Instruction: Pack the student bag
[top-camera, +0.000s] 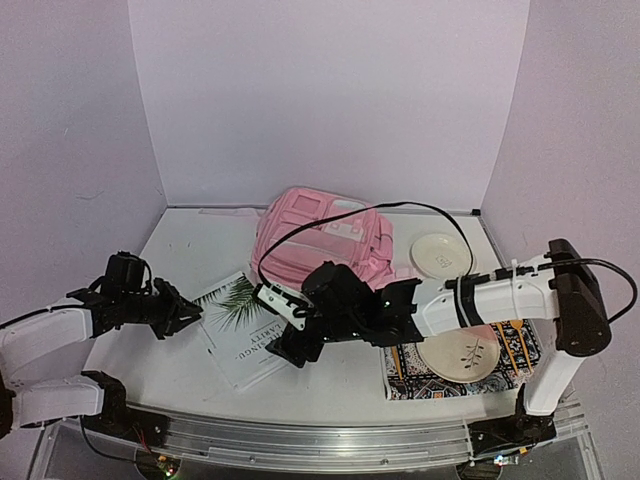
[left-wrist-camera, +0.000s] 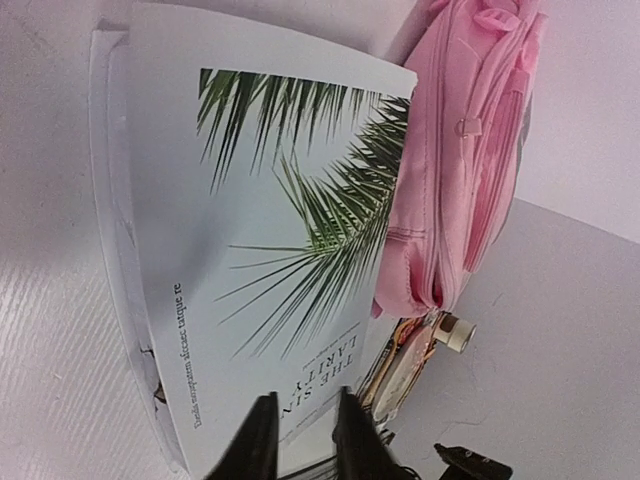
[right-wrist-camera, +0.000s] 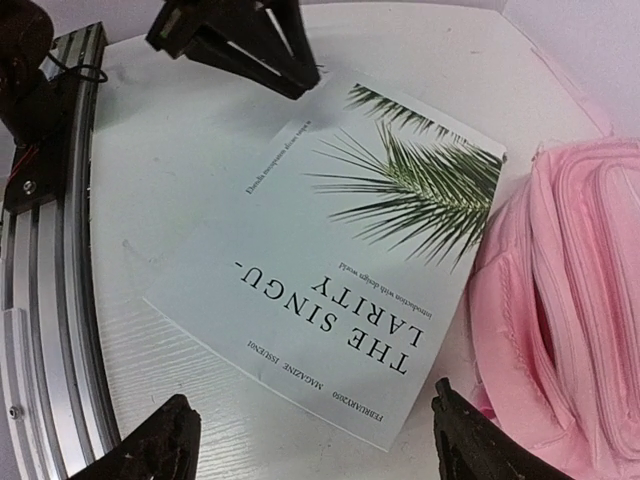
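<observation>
A white magazine (top-camera: 240, 335) with a palm leaf and the title "The Singularity" lies flat on the table, left of the pink bag (top-camera: 310, 230). A pale edge shows under its left side in the left wrist view. My left gripper is part open at the magazine's left corner, nothing between its fingers. In the right wrist view its dark fingers (right-wrist-camera: 240, 60) stand apart above that corner. My right gripper is wide open and empty, over the magazine's lower right end. The bag leans near the back wall, its front pockets upward.
At the right, a patterned mat (top-camera: 405, 385) bears a plate (top-camera: 460, 360), chopsticks and a wooden spoon (top-camera: 517, 325). Another plate (top-camera: 440, 250) stands behind it. A black cable (top-camera: 350, 212) loops from the right arm across the bag. Clear table lies in front of the magazine.
</observation>
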